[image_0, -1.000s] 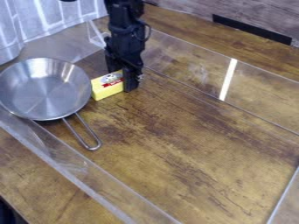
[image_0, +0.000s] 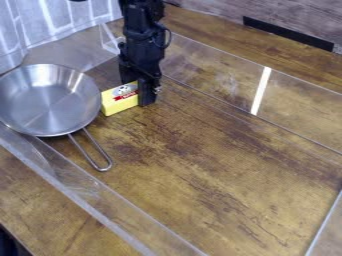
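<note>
A yellow block with a red-and-white label (image_0: 118, 103) lies on the wooden surface beside the steel pan (image_0: 43, 98). The black gripper (image_0: 139, 88) is down over the block's right end and looks closed on it; its fingertips are dark and partly hard to make out. The pan's handle points toward the front.
Clear low walls edge the wooden work area (image_0: 214, 180) on the left, back and right. The middle and right of the surface are free.
</note>
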